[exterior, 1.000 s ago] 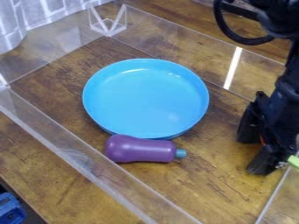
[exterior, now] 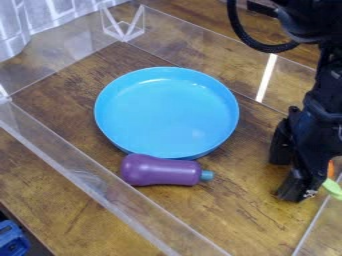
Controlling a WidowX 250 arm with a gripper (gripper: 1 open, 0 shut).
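My black gripper (exterior: 297, 168) is low at the right edge of the board, right of the blue plate. A small orange and green object (exterior: 329, 184) shows just behind its fingers, mostly hidden by them. Whether the fingers are open or closed on it I cannot tell. A light blue plate (exterior: 166, 110) lies on the wooden surface, and a purple eggplant-like toy (exterior: 160, 170) with a teal tip lies just below it.
Clear plastic walls (exterior: 67, 175) border the wooden surface. A blue object (exterior: 8, 240) sits outside at the lower left. Bare wood (exterior: 201, 215) is free below the toy and plate.
My gripper has shifted very slightly, and more of the orange part of the object by its fingers shows now. The plate and purple toy are unmoved.
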